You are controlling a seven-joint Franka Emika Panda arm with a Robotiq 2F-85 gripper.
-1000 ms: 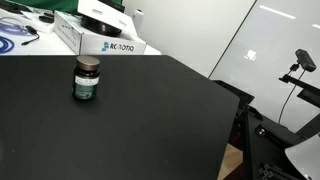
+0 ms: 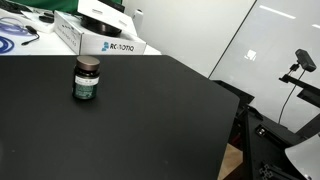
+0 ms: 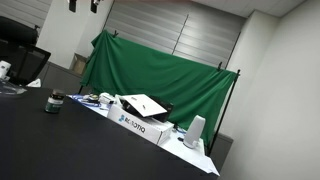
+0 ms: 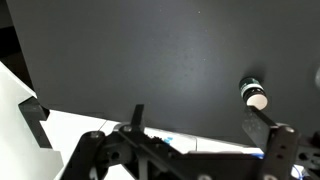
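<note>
A small dark bottle with a brown cap and a green-and-white label stands upright on the black table, toward its far left in exterior view 1. Exterior view 2 has the same bottle at the left. From above, in the wrist view, the bottle appears right of centre, near the right finger. My gripper is open, its fingers wide apart, with only bare table between them. The bottle is outside that gap and not held. The gripper is out of frame in exterior view 1.
Behind the table sits a white Robotiq box with equipment on top. Blue cables lie at the far left. A white speaker-like object stands beyond the box. Most of the tabletop is clear around the bottle.
</note>
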